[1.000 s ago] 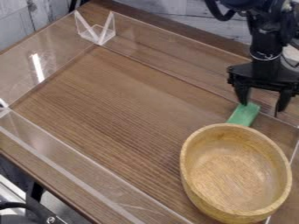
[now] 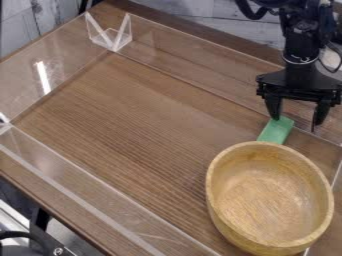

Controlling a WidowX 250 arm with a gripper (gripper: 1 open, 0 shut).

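My black gripper [image 2: 297, 108] hangs at the right side, open, its fingers straddling the space just behind a small green block [image 2: 275, 131] lying on the wooden table. The block's far end is close under the left finger; whether they touch I cannot tell. A large tan oval bowl [image 2: 267, 195] fills the lower right, just in front of the green block.
A clear wire-like holder [image 2: 110, 32] stands at the back left. The left and middle of the wooden table [image 2: 127, 120] are bare. The table has raised edges at the left and back.
My gripper has shifted very slightly over the last second, staying open above the green block's far end. The block has shifted slightly to the left, and the bowl stays where it was.
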